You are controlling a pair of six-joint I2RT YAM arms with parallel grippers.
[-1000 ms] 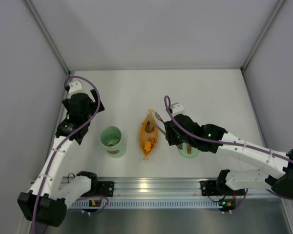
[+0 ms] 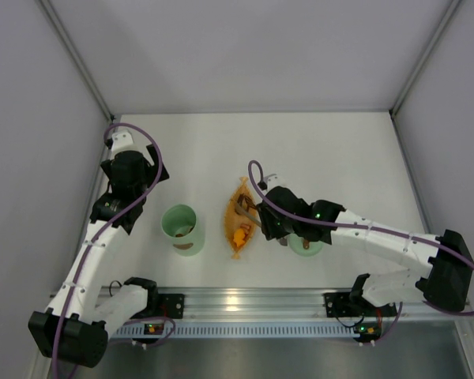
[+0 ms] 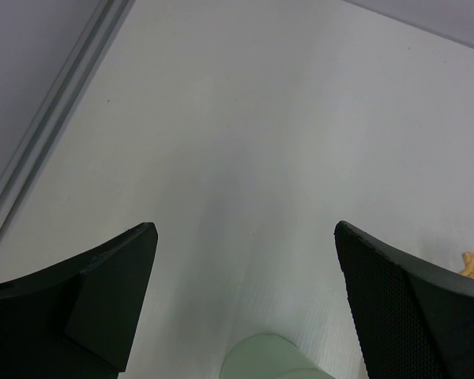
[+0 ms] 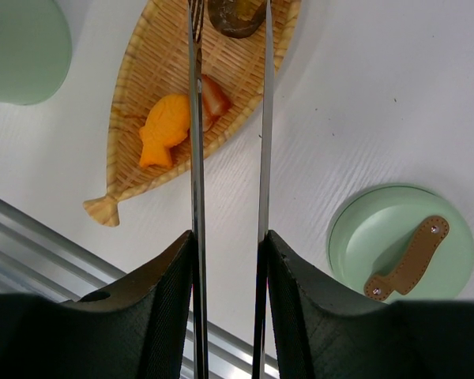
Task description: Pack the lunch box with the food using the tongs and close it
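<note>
An orange fish-shaped woven tray [image 2: 232,221] holds an orange fish-shaped piece [image 4: 164,130], a reddish piece [image 4: 212,104] and a dark brown curved piece [image 4: 231,20]. My right gripper reaches over the tray with long metal utensil-like tips, one forked, around the dark brown piece; whether it grips that piece I cannot tell. Its fingers look partly apart. My left gripper hangs open at the upper left, above bare table, with nothing between its fingers.
A pale green tall container [image 2: 182,245] stands left of the tray. A round green lid [image 4: 355,237] with a brown strap lies at the lower right. The back of the table is clear. A metal rail runs along the front edge.
Over the last second my right gripper has moved left and down into the tray, its tips now closer together around the dark piece. The left arm has stayed still.
</note>
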